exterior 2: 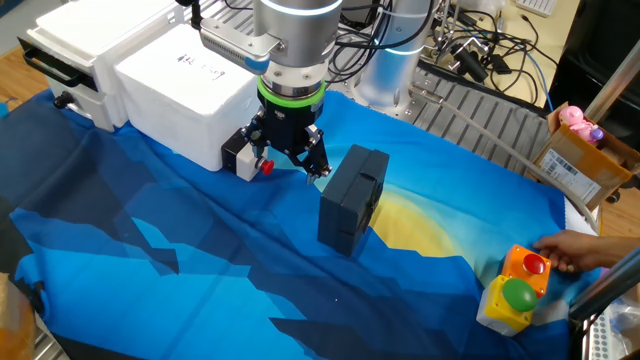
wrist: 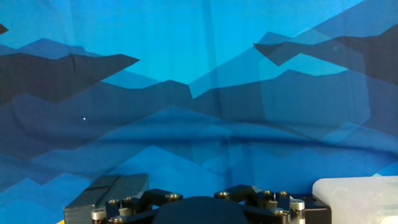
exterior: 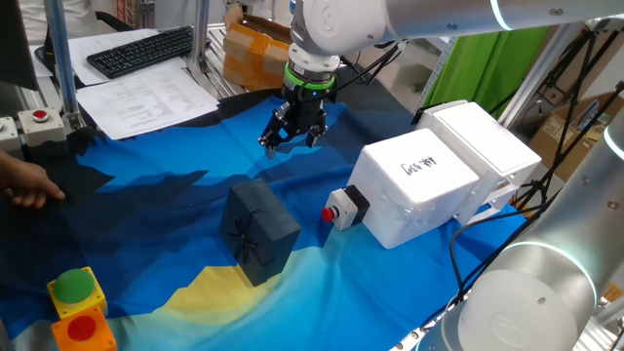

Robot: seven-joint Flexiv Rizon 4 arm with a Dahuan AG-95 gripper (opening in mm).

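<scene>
My gripper (exterior: 292,146) hangs in the air over the blue patterned cloth, its fingers spread wide and nothing between them. In exterior view 2 the gripper (exterior 2: 288,172) appears between the white foam box and the dark box. The dark grey box (exterior: 261,232) stands on the cloth, apart from my fingers; in the wrist view only part of this dark box (wrist: 106,196) shows at the lower left. A small switch box with a red button (exterior: 329,214) sits against the white foam box (exterior: 417,185).
Yellow and orange button boxes (exterior 2: 508,290) stand at the cloth's edge, near a person's hand (exterior 2: 568,252). A second white container (exterior: 485,141) adjoins the foam box. Papers (exterior: 146,100) and a keyboard (exterior: 141,53) lie beyond the cloth. Much of the cloth is bare.
</scene>
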